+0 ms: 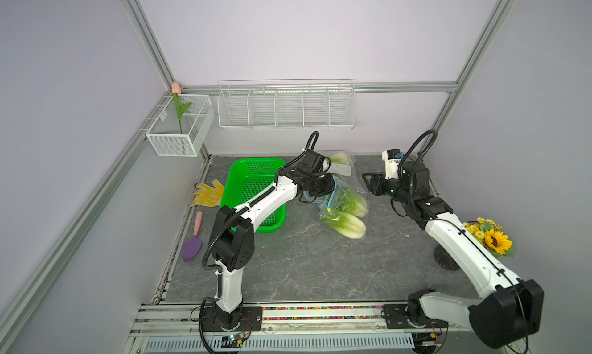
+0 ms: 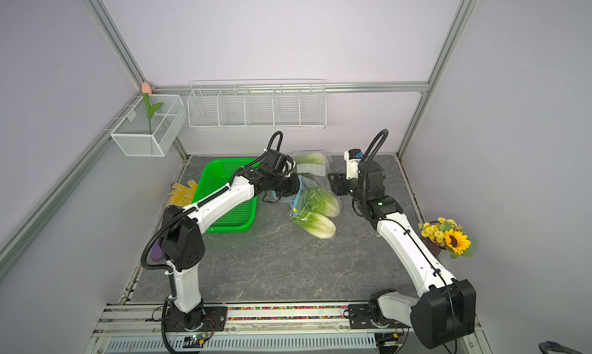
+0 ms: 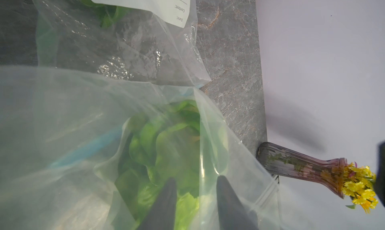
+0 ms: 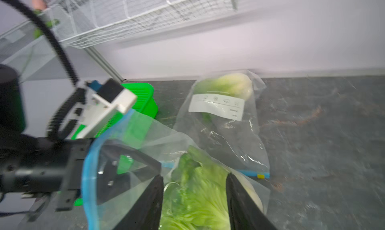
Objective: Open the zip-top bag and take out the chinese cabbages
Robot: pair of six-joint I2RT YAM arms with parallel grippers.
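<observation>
Two cabbages (image 1: 345, 225) lie in a clear zip bag (image 2: 296, 199) with a blue zip, its mouth raised near my left gripper (image 1: 326, 184). In the right wrist view the left gripper is shut on that bag's film, the blue edge alongside it. My right gripper is part open above the bag, right of the left one, with leaves showing beyond its fingertips. Another bag (image 4: 216, 121) with a white label and a cabbage lies behind.
A green basket (image 1: 249, 167) stands to the left. Flowers in a vase (image 3: 296, 165) stand at the right. Wire baskets (image 1: 286, 107) hang on the walls. Front table area is clear.
</observation>
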